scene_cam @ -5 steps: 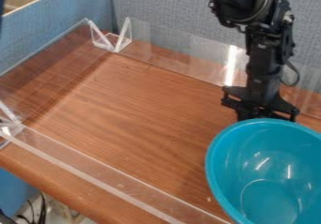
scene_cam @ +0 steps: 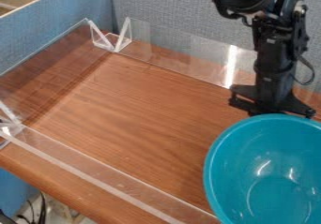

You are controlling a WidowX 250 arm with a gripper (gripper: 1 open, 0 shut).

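My black gripper (scene_cam: 271,104) hangs at the right of the camera view, pointing down just behind a large teal bowl (scene_cam: 261,171). Its fingertips are hidden or too dark to make out at the bowl's far rim, so I cannot see whether anything is between them. The bowl stands at the front right, partly out of the frame, and its visible inside looks empty.
The wooden table (scene_cam: 131,125) is clear across the middle and left. Clear plastic walls with white corner brackets (scene_cam: 111,40) edge it. A grey padded panel stands behind, and cables hang below the front left.
My gripper has shifted slightly right and up over the last second. The bowl has moved very slightly, its top edge a little higher in view.
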